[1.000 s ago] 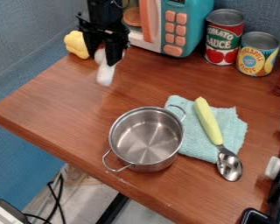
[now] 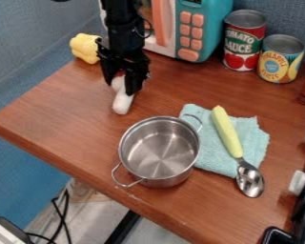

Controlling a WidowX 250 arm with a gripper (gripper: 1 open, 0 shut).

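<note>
My black gripper (image 2: 125, 74) is low over the back-left of the wooden table (image 2: 79, 124), around the top of a white elongated object (image 2: 122, 101); whether it is shut on it is hard to tell. Nearer the front are a steel pot (image 2: 159, 151) with two handles and a light blue cloth (image 2: 209, 143), on which lie a yellow elongated item (image 2: 225, 129) and a steel spoon (image 2: 250, 179).
A yellow object (image 2: 84, 46) sits behind the arm at left. A teal toy microwave (image 2: 193, 29) and two cans (image 2: 242, 43) stand at the back. Dark appliances (image 2: 295, 219) line the right edge. The left table area is otherwise clear.
The gripper and the white object have moved slightly right and toward the front, with the white object now lower in view.
</note>
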